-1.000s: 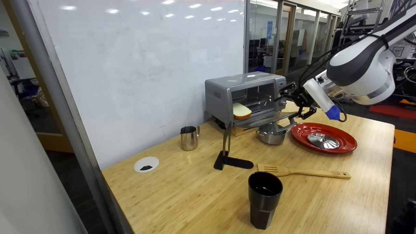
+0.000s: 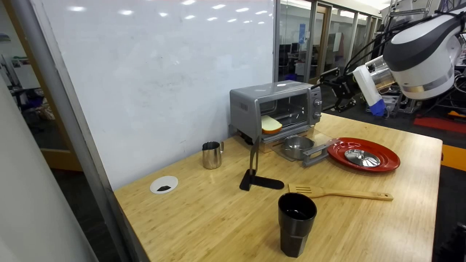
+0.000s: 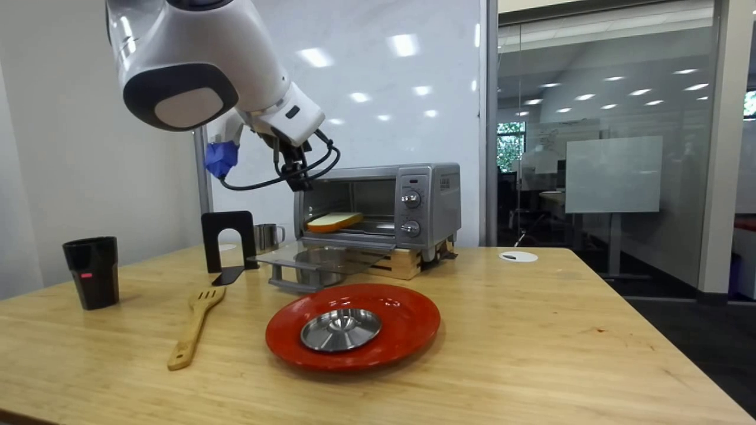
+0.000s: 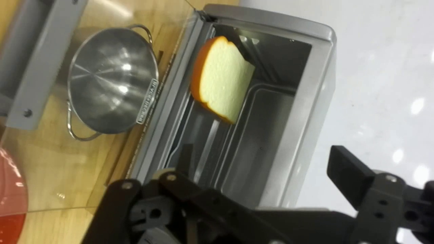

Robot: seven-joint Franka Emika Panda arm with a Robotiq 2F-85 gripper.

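The grey toaster oven [image 2: 273, 109] stands against the whiteboard with its glass door lowered, the door handle [image 3: 297, 284] out in front. On the rack inside, a bread slice [image 4: 222, 79] sits at one end of the opening, partly over the front edge. A small steel pot [image 4: 112, 81] shows through the door glass, below it. My gripper is open with nothing between its fingers, in front of the oven's opening; the wrist view looks down into the cavity. Exterior view 2 largely hides the fingers behind the arm.
A red plate [image 3: 407, 340] with a steel lid [image 3: 341, 329] lies near the door. Farther out are a wooden spatula [image 2: 345, 193], black cup [image 2: 297, 222], black bookend [image 2: 266, 182] and steel pitcher [image 2: 212, 156]. The table's right side in exterior view 2 is clear.
My gripper has risen away from the door handle, up and to the right in exterior view 1. The oven door has dropped lower over the pot. The bread has not visibly moved.
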